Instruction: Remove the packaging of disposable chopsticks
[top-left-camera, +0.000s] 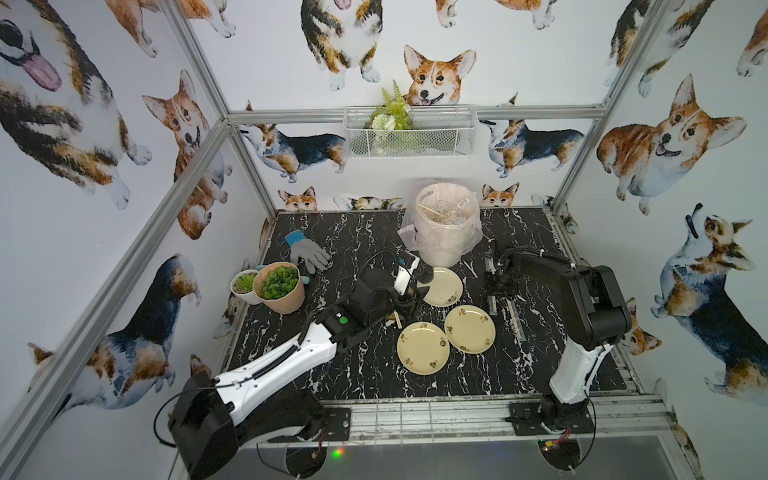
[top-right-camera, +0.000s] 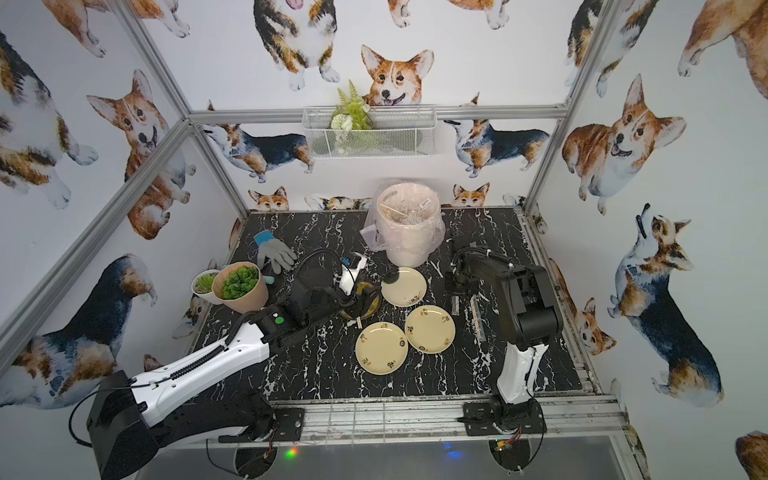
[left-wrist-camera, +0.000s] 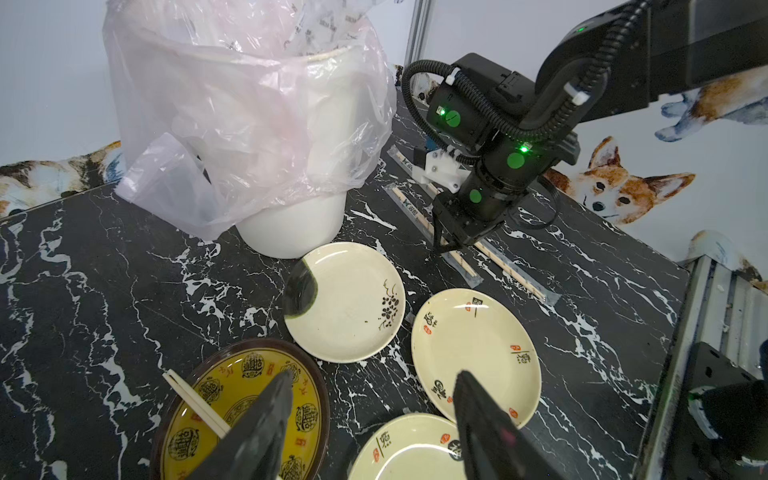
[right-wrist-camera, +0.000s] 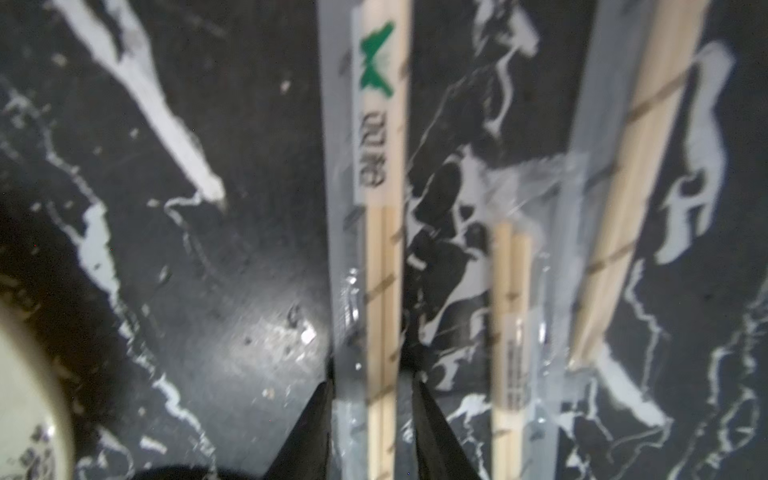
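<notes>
In the right wrist view, a pair of chopsticks in a clear wrapper (right-wrist-camera: 384, 296) lies lengthwise between the parted fingers of my right gripper. No grip on it shows. Two more wrapped pairs lie to its right: one with a barcode label (right-wrist-camera: 512, 344), the other slanted (right-wrist-camera: 636, 176). My left gripper stands open with nothing between its fingers, above the plates. Bare chopsticks (left-wrist-camera: 196, 404) rest across the brown-rimmed yellow plate (left-wrist-camera: 300, 420), partly hidden by a left finger.
A white bin (top-left-camera: 442, 240) lined with a pink bag stands at the back. Three cream plates (top-left-camera: 422, 348) fill the middle. Potted plants (top-left-camera: 280, 284) and a grey glove (top-left-camera: 310, 254) are at the left. The front right of the table is clear.
</notes>
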